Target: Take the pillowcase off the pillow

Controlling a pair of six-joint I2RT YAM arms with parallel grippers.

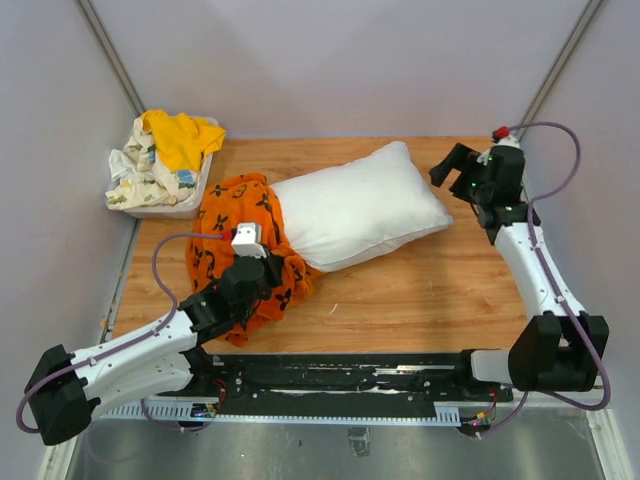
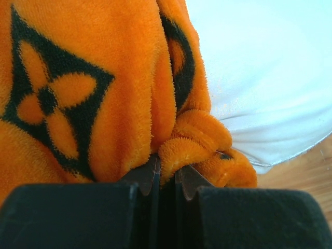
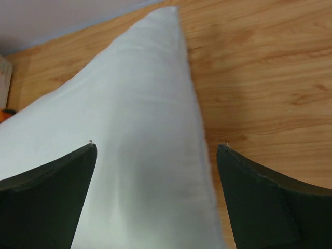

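Note:
The orange pillowcase (image 1: 225, 220) with dark flower motifs is bunched over the left end of the white pillow (image 1: 355, 205), most of which lies bare on the wooden table. My left gripper is shut on a fold of the pillowcase, orange plush pushing up around its fingertips. At the right of the top view, my right gripper (image 1: 455, 165) stands open, above and just beyond the pillow's right end. In the right wrist view, pillow and wood show beneath its spread fingers, with nothing between them.
A white bin (image 1: 160, 210) of cream and yellow cloths sits at the back left. Bare table (image 1: 420, 300) shows in front of and right of the pillow. Pale walls edge the back and sides.

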